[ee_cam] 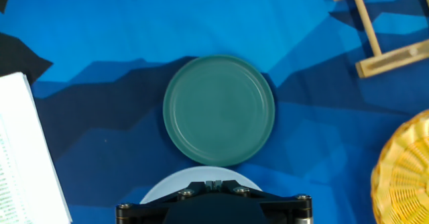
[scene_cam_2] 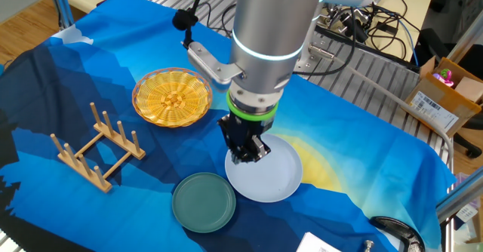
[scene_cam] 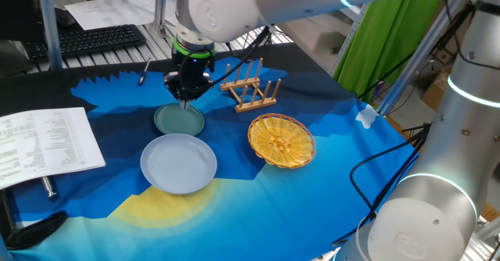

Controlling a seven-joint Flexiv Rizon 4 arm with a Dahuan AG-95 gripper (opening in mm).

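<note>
A round green plate point(ee_cam: 219, 110) lies flat on the blue cloth, empty. The larger pale grey-blue plate point(scene_cam: 179, 164) rests close beside it, and also looks empty. My gripper point(scene_cam: 184, 103) hangs above the cloth near the green plate's far edge in exterior view 1. In the wrist view its fingertips point(ee_cam: 209, 184) sit together at the bottom middle, with nothing visible between them; they hide part of the pale plate point(ee_cam: 175, 182). The arm covers the pale plate's upper left edge in exterior view 2.
A wooden peg rack point(scene_cam_2: 98, 148) and a round yellow wicker basket point(scene_cam_2: 172, 98) stand to one side of the plates. Printed papers point(scene_cam: 48, 148) lie on the other side, near a black clamp point(scene_cam: 35, 231). Open cloth surrounds the basket.
</note>
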